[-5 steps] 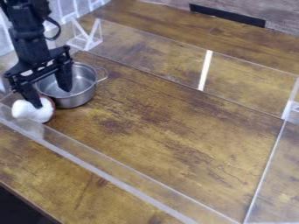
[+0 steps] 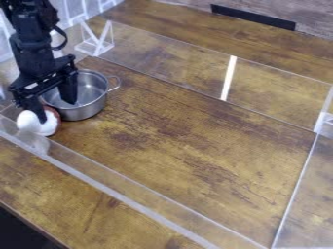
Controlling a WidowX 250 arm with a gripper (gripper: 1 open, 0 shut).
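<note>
My black gripper (image 2: 42, 86) reaches down at the left edge, its fingers over the near left side of a metal pot (image 2: 86, 97) with wire handles. A white round object (image 2: 37, 123), with some red at its side, sits low at the pot's near left, directly below the fingers. I cannot tell whether the fingers hold it.
Clear plastic barriers run along the left, back and right of the wooden table (image 2: 196, 146). A white rack (image 2: 93, 39) stands at the back left. The middle of the table is clear.
The gripper has shifted slightly, and the white object under it has turned a little.
</note>
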